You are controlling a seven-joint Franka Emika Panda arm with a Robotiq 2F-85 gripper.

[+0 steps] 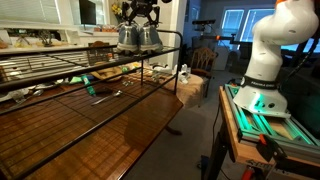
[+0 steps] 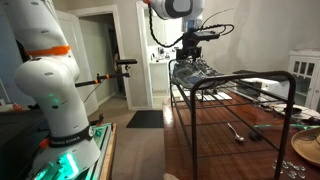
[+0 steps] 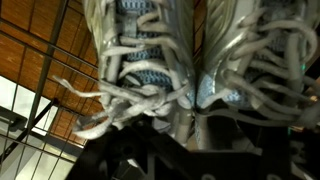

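Note:
A pair of pale grey shoes with white laces stands side by side on the top of a dark metal rack (image 1: 60,68). In exterior view 1 the left shoe (image 1: 128,38) and the right shoe (image 1: 150,39) show below my gripper (image 1: 143,20). Exterior view 2 has the gripper low over the grey shoes (image 2: 186,73) at the rack's far end. Up close, the wrist view is filled by the left shoe (image 3: 150,60) and the right shoe (image 3: 250,60), their laces loose. The dark fingers blur into the bottom edge there, so their spacing and any contact are unclear.
Beneath the rack is a brown wooden tabletop (image 1: 120,130) with cutlery and a green item (image 1: 88,85). My white arm (image 1: 265,70) stands at the right on its own table. Open floor lies between the tables.

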